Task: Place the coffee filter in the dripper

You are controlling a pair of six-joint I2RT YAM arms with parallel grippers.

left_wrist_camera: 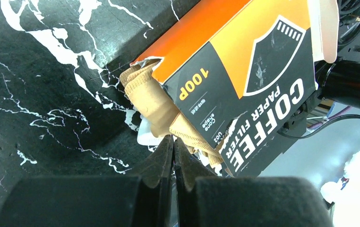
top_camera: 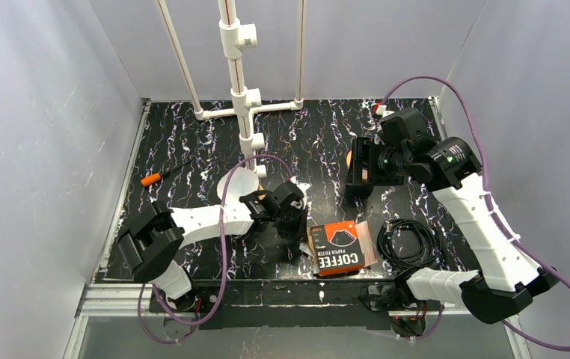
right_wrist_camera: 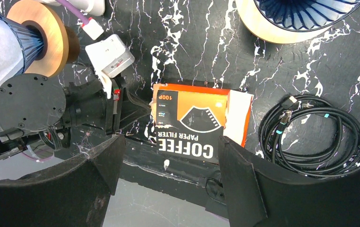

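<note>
Brown paper coffee filters [left_wrist_camera: 157, 106] poke out of the torn end of the orange and black coffee filter box [left_wrist_camera: 263, 71]. My left gripper is shut, its tips pressed together right at the filters' lower edge, and no paper is between them. In the right wrist view the left fingers [right_wrist_camera: 138, 108] lie by the box's end. One blue ribbed dripper [right_wrist_camera: 305, 12] on a wooden ring is cut off at the upper right; another dripper [right_wrist_camera: 31, 45], holding white paper, lies at the upper left. My right gripper stands open and empty.
A coiled black cable [right_wrist_camera: 317, 135] lies right of the box. At the far left of the table is an orange-handled screwdriver [top_camera: 152, 179]. White pipes [top_camera: 246, 112] rise at the back. Bare marble table [top_camera: 316, 142] lies between the pipes and the right arm.
</note>
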